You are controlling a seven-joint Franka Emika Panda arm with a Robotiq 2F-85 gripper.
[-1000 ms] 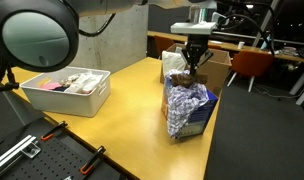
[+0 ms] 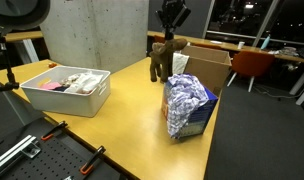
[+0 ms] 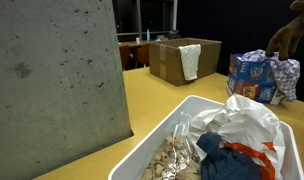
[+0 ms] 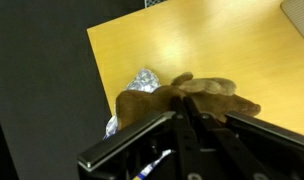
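Note:
A brown plush toy point(image 2: 168, 58) hangs from my gripper point(image 2: 170, 36), which is shut on it, above and a little left of the blue box. In the wrist view the toy point(image 4: 207, 95) spreads out beyond the dark fingers, with the tabletop below it. At the right edge of exterior view 2 the toy point(image 3: 288, 38) shows only in part. Beneath it a purple-and-white patterned cloth point(image 2: 188, 103) drapes over the blue box point(image 2: 204, 118).
A white bin point(image 2: 67, 98) with mixed items, a clear bag point(image 3: 177, 155) among them, stands at the table's left. Behind the blue box is a cardboard box point(image 2: 207, 65) with a white cloth point(image 3: 190, 60) over its rim. The table's middle point(image 2: 127, 110) is clear.
The brown toy has risen off the top of the cloth-covered box with my gripper and shifted left. The box and cloth look unmoved.

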